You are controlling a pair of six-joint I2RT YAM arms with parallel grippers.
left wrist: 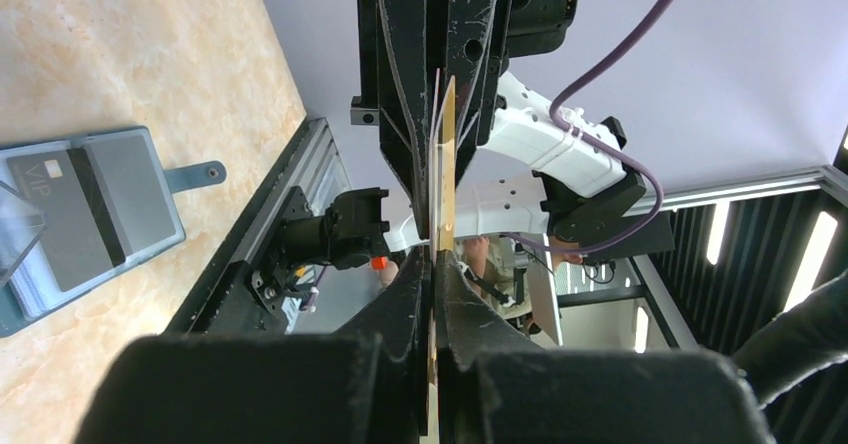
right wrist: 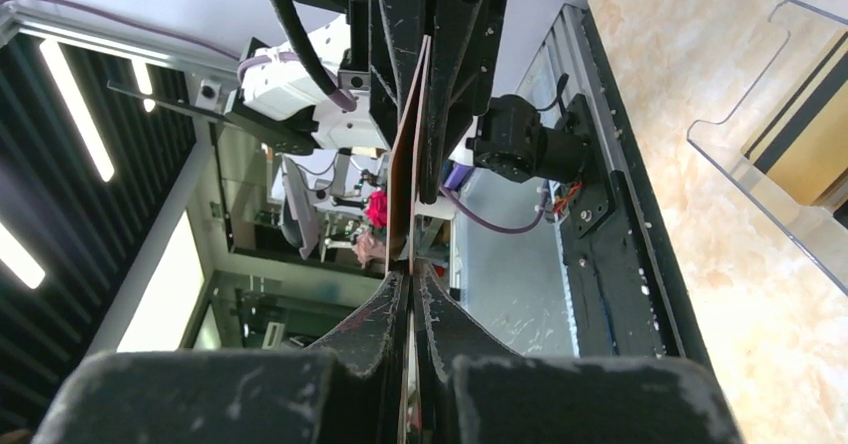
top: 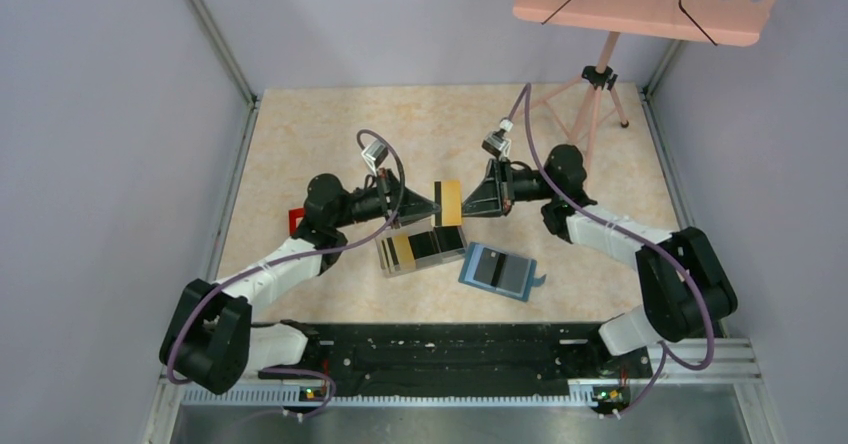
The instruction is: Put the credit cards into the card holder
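Observation:
Two overlapping gold cards, each with a black stripe [top: 450,204], are held up in the middle, between my left gripper [top: 434,207] and my right gripper [top: 468,207], each shut on its own card. In both wrist views they show edge-on as thin strips. Below them on the table lies a clear tray [top: 420,260] with black and gold cards. To its right lies the blue card holder [top: 480,280], with a grey VIP card [left wrist: 70,224] in it.
A pink stand [top: 600,84] rises at the back right. A red item [top: 295,220] lies at the left, partly hidden by my left arm. The table's back middle is clear.

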